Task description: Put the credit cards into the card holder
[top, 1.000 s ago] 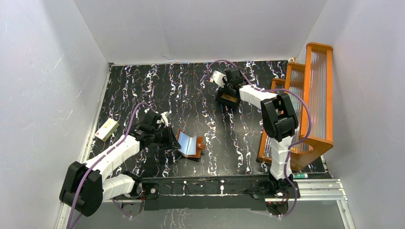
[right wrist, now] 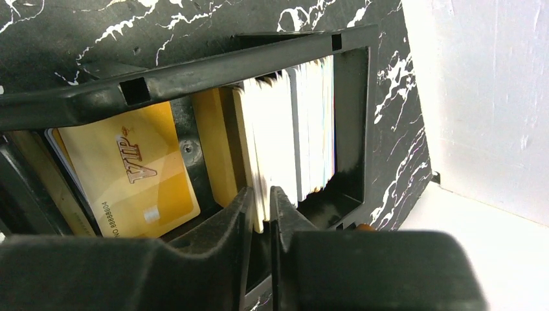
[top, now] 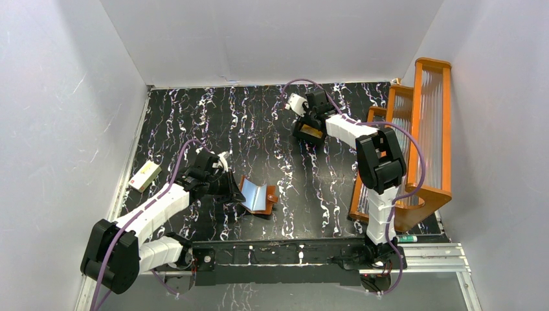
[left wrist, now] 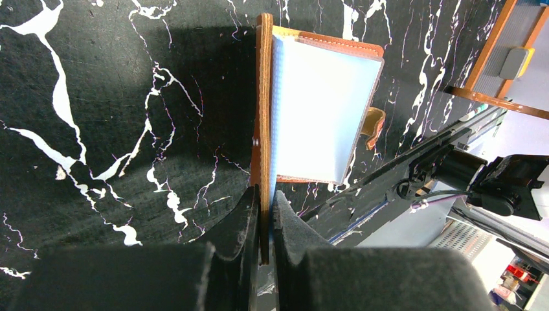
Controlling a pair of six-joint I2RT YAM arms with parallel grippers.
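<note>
The brown card holder [top: 270, 199] lies spread open at the front of the table, its clear sleeves [left wrist: 324, 110] showing pale blue. My left gripper is shut on the holder's upright cover and some sleeves. At the back, a black box [right wrist: 246, 61] holds a row of upright cards [right wrist: 275, 129] and a yellow VIP card [right wrist: 129, 168]. Down in that box, my right gripper is part open, its fingers a narrow gap apart around white card edges at the row's left end. Whether the pads touch those cards cannot be seen.
A wooden rack [top: 432, 126] with ribbed panels stands along the right side. On the left lies a small pale box [top: 144, 175]. The middle of the black marbled table [top: 259, 139] is clear.
The right arm has shifted very slightly at the black box. My left arm and the card holder stay where they were.
</note>
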